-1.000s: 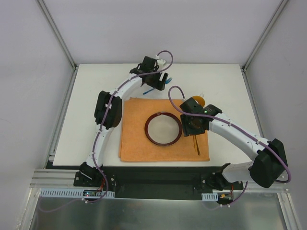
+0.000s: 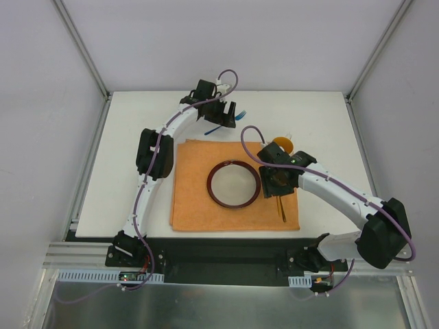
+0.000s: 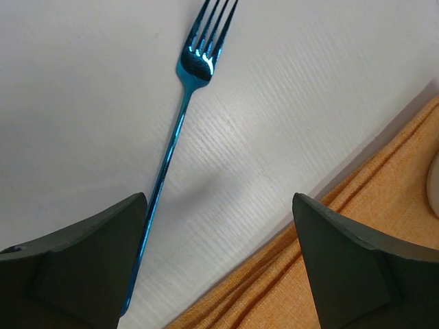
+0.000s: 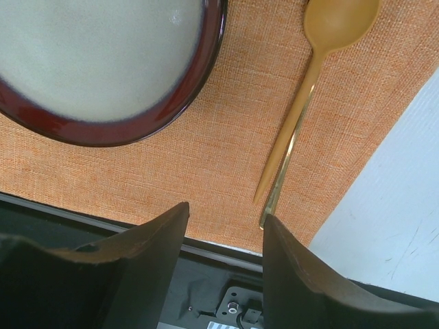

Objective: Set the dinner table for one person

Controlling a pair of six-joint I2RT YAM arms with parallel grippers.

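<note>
A blue metal fork (image 3: 171, 145) lies on the bare white table just behind the orange placemat (image 2: 195, 219). Above its handle hovers my left gripper, open, with the handle near the left finger and nothing held. A round plate with a dark red rim (image 2: 234, 204) rests on the mat's middle. To the plate's right lie a tan spoon (image 4: 302, 92) and a thin gold utensil (image 4: 280, 184), side by side; the gold one's far end is hidden. Over the mat's right side my right gripper is open and empty.
An orange-yellow cup (image 2: 284, 144) stands at the mat's back right corner, partly behind the right arm. Clear white table (image 2: 315, 116) shows at the back right and along the left. Folds run along the mat's back edge.
Over the last second my left gripper has shifted slightly left and back above the fork. The right arm, plate and utensils look unmoved.
</note>
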